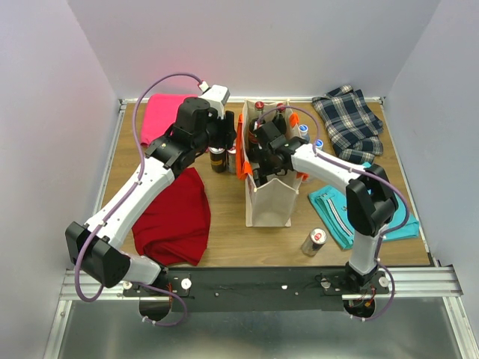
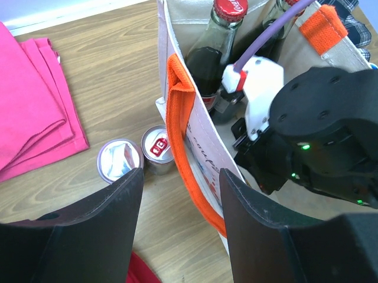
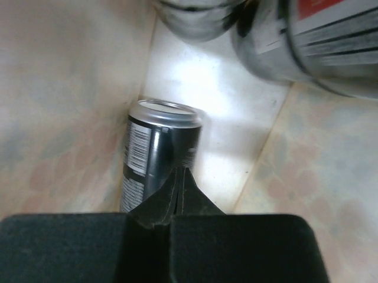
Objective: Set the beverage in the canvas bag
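The upright canvas bag [image 1: 271, 206] with orange handles stands mid-table, holding red-capped bottles [image 1: 259, 107]. Down inside the bag, my right gripper is shut; nothing shows between its fingers. In the right wrist view a black can [image 3: 155, 150] leans against the bag's inner wall right at the fingertips, and I cannot tell whether they touch it. Bottle bases [image 3: 198, 20] show beyond the can. My left gripper is open and empty, just left of the bag, above two cans [image 2: 120, 159] that stand on the table beside it.
A silver can [image 1: 314, 241] stands at the front right. Blue-capped bottles [image 1: 319, 144] are on the bag's right side. Cloths lie around: red [image 1: 179, 221], pink [image 1: 161, 120], teal [image 1: 337, 213], dark plaid [image 1: 349, 123]. Bare wood shows in front of the bag.
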